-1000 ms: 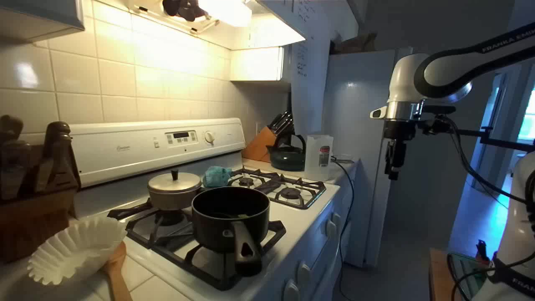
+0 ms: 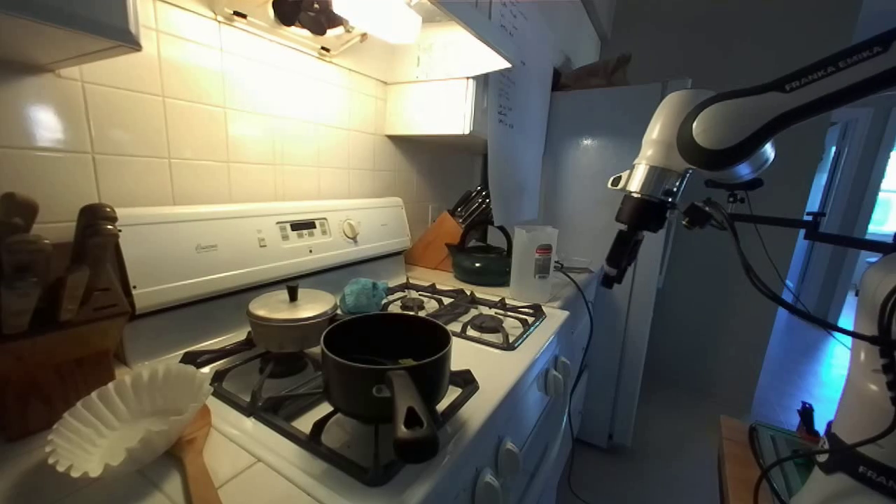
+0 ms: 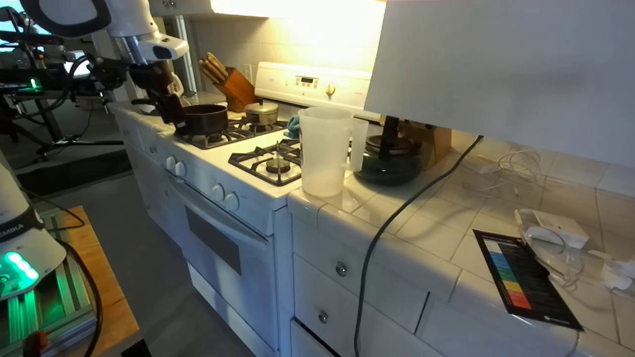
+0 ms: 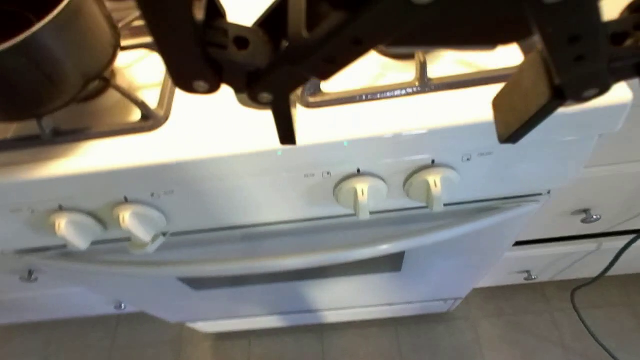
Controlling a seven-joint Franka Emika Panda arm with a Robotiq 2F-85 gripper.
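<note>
My gripper is open in the wrist view, its two fingers wide apart with nothing between them. Below them in that view are the stove's front edge and its pale knobs (image 4: 361, 193). In exterior view 1 the gripper (image 2: 611, 278) hangs tilted in the air to the right of the stove. A black saucepan (image 2: 369, 385) sits on the front burner nearest that camera, its handle pointing outward and a little something greenish inside. Behind it stands a lidded silver pot (image 2: 291, 323). A blue cloth (image 2: 362, 295) lies crumpled beside the silver pot.
A translucent pitcher (image 3: 325, 151) and dark green kettle (image 2: 481, 262) stand on the counter beyond the stove. The front burner (image 3: 278, 165) nearest the pitcher is empty. White fluted paper coffee filters (image 2: 126, 420) and a wooden spoon (image 2: 197, 453) lie at the near left. A black cable (image 3: 387, 220) hangs over the counter edge.
My arm has moved left in exterior view 1, and the gripper has gone from pointing nearly straight down to a tilt, slightly higher. The pots, cloth and pitcher have not moved.
</note>
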